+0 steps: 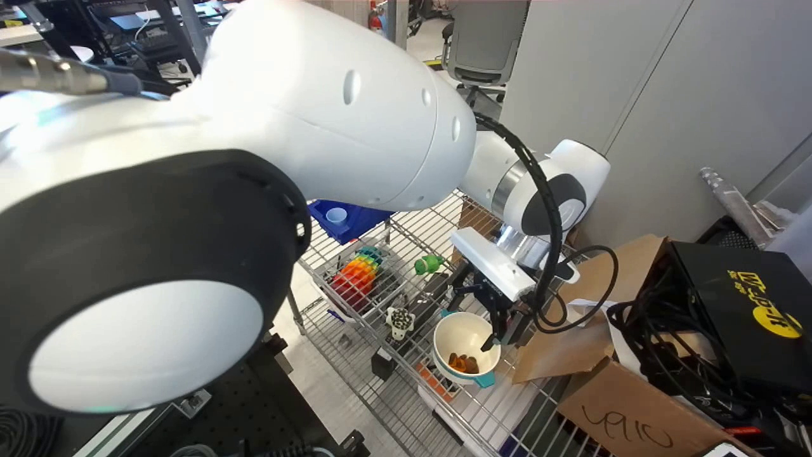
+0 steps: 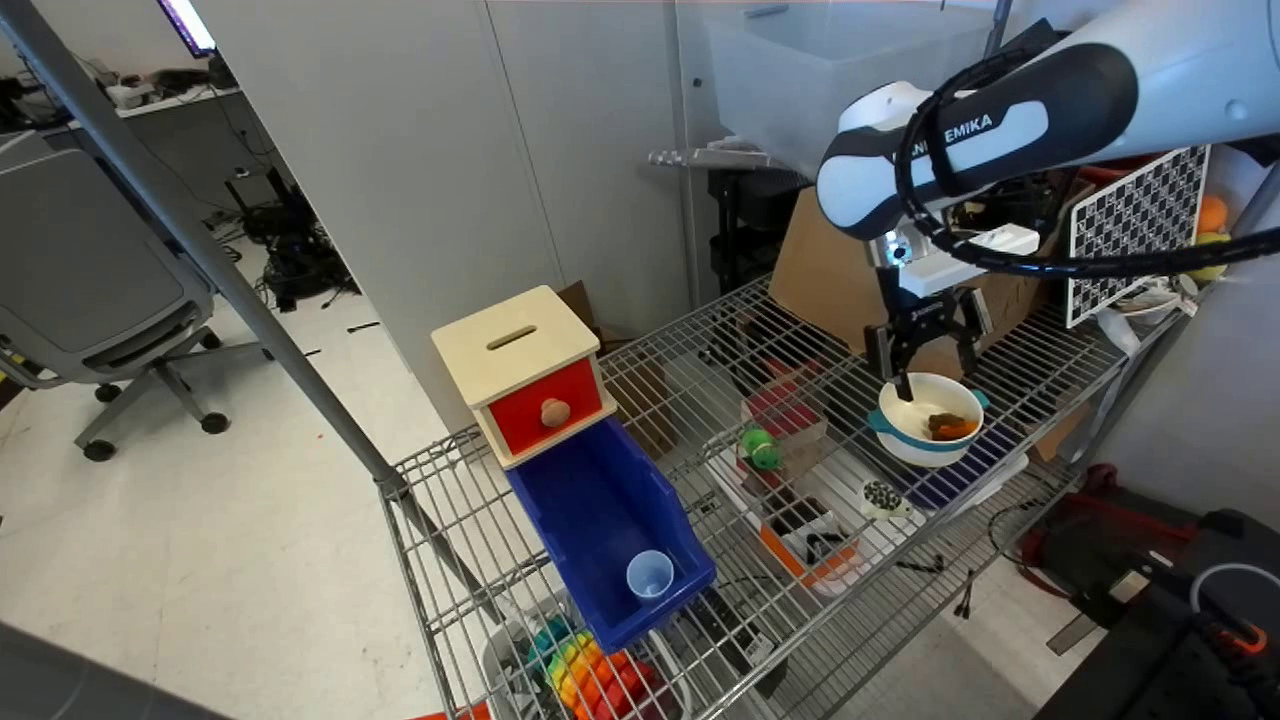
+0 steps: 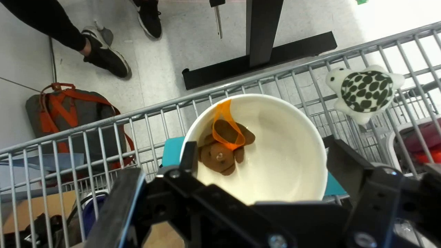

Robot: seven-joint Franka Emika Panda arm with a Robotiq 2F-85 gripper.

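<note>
A white bowl with teal handles (image 3: 273,165) stands on the wire shelf, and a small brown plush toy with an orange ribbon (image 3: 219,155) lies inside it, against one side. My gripper is open over the bowl, its two fingers apart on either side of the opening. Nothing is held between them. From the second exterior view, the gripper (image 2: 924,372) hangs just above the bowl (image 2: 930,450), one finger close to its rim. Whether that finger touches the rim I cannot tell.
A white turtle toy with dark spots (image 3: 366,91) lies near the shelf's edge. The green toy (image 2: 759,448) sits farther along. A blue bin (image 2: 600,516) holds a pale cup (image 2: 649,575), beside a wooden box with a red drawer (image 2: 528,378). A cardboard box (image 1: 647,411) stands behind the bowl.
</note>
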